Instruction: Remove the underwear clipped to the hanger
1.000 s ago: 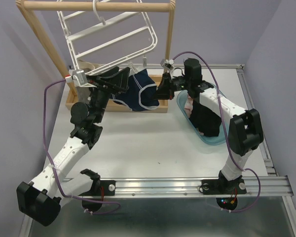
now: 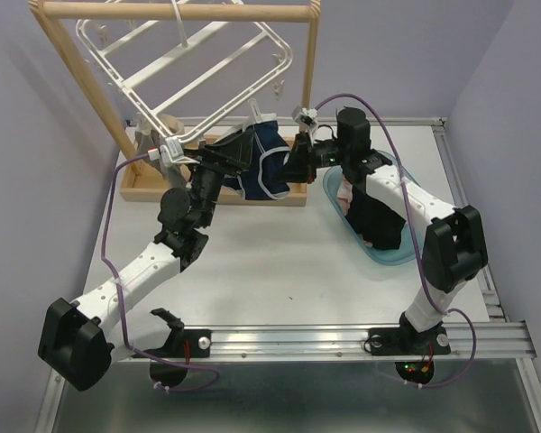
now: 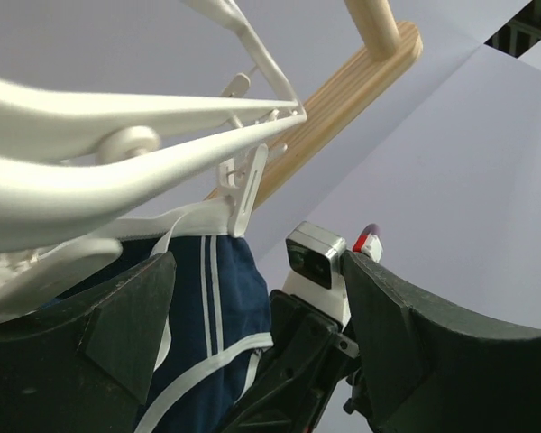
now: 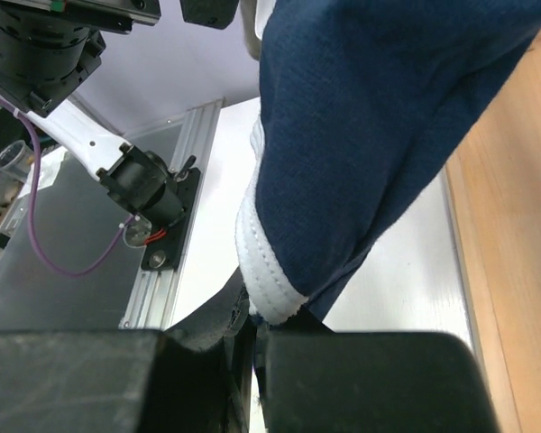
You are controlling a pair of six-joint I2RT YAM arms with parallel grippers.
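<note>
Navy underwear with white trim (image 2: 269,162) hangs below the white hanger (image 2: 171,56). In the left wrist view a white clip (image 3: 249,191) still grips its pale waistband, close under the hanger's rail. My left gripper (image 2: 245,150) is at the underwear's left side, its fingers (image 3: 117,334) parted, with navy cloth seen beyond the gap. From the right, my right gripper (image 2: 294,170) is shut on the lower edge of the cloth. In the right wrist view the white-stitched hem (image 4: 263,271) runs down into its fingertips (image 4: 207,320).
A wooden frame (image 2: 207,12) carries the hanger, with a wooden base behind. Beige cloth (image 2: 146,135) hangs at the left. A blue basket (image 2: 388,256) holding dark and pink cloth stands at the right. The white table's middle (image 2: 261,262) is clear.
My left gripper has moved right, up against the underwear. The hanger has shifted and tilted, and the cloth's upper part has swung slightly. My right gripper has barely moved and keeps hold of the hem.
</note>
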